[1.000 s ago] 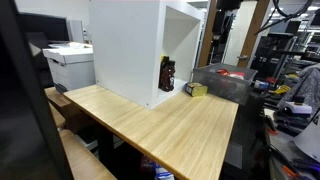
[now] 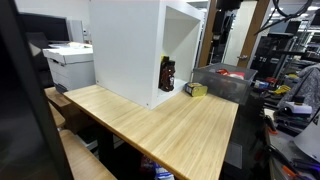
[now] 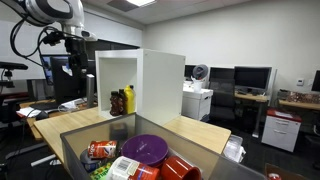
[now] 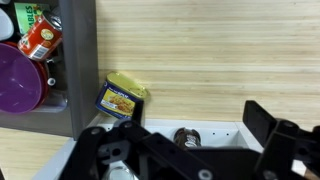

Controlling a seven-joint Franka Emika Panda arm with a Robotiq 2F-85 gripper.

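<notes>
In the wrist view my gripper is open, its two dark fingers wide apart with nothing between them. It hangs high over the wooden table (image 4: pixel 200 60). A yellow and blue box (image 4: pixel 122 95) lies on the table between the grey bin (image 4: pixel 84 60) and the white shelf unit (image 4: pixel 218 132). A dark round bottle top (image 4: pixel 187 138) shows inside the unit, partly covered by the gripper. Dark bottles (image 3: pixel 116 103) and a yellow bottle (image 3: pixel 129 98) stand upright in the open-fronted unit.
The bin holds a purple bowl (image 3: pixel 145 149), a red container (image 3: pixel 178 168), a red can (image 3: pixel 103 149) and other packages. Its walls rise above the tabletop. The white unit's tall side panel (image 2: pixel 125 50) bounds the back. Much of the wooden tabletop (image 2: pixel 165 125) is bare.
</notes>
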